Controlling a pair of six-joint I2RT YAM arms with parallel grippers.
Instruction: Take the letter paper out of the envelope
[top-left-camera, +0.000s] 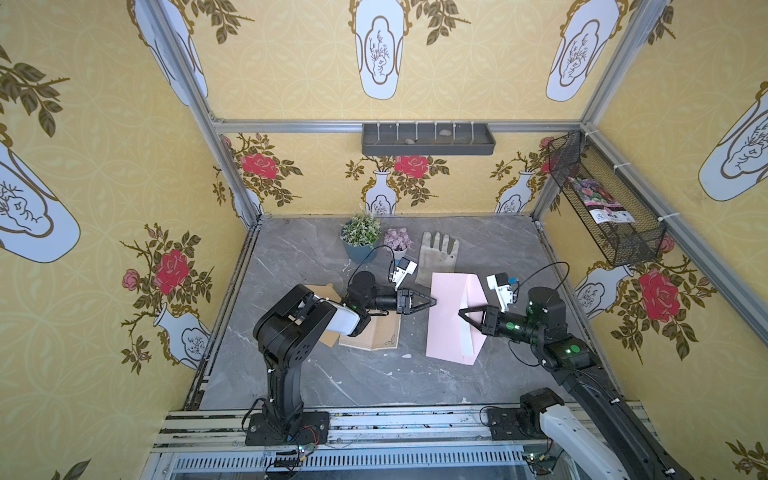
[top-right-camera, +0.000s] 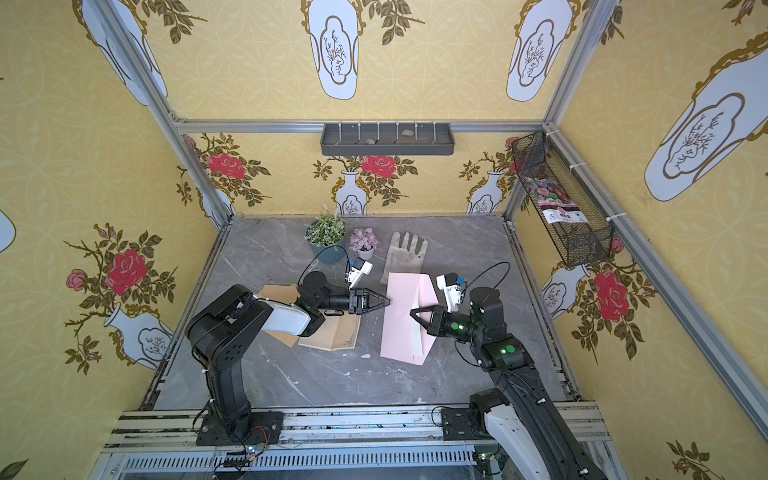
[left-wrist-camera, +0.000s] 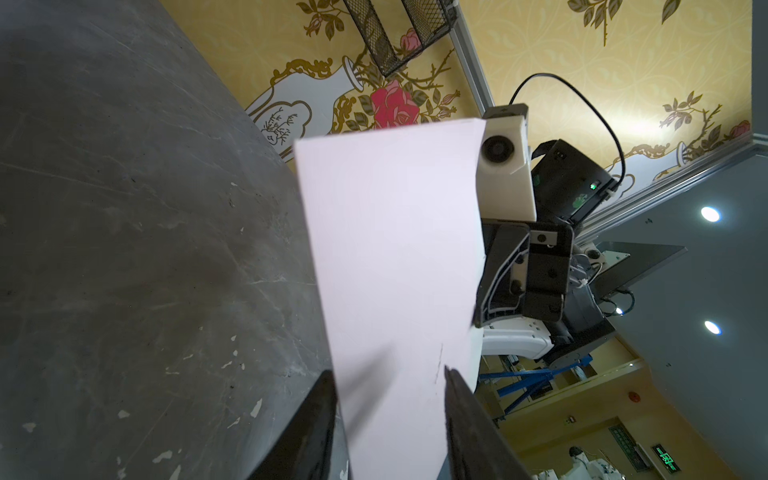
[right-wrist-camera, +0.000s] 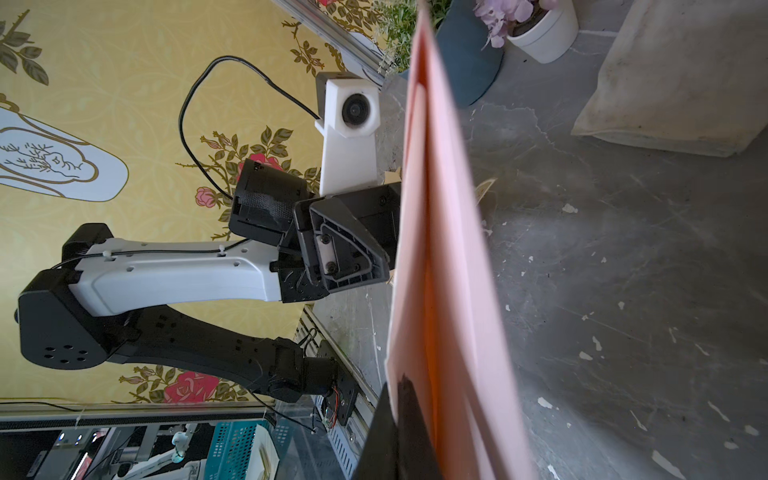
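A pink folded paper piece, seemingly the envelope, is held up off the table between my two arms. In the right wrist view its layers stand apart, with an orange-tinted gap between them. My right gripper is shut on one thin layer at its right side; the fingers meet with no wide gap. At its left edge, my left gripper is open, and in the left wrist view the pink paper rises between its spread fingers. Whether a separate letter sheet sits inside cannot be told.
Tan paper sheets lie on the table under my left arm. Behind stand a green potted plant, a small purple-flowered pot and a flat grey glove. The table's front middle is clear. A wire basket hangs on the right wall.
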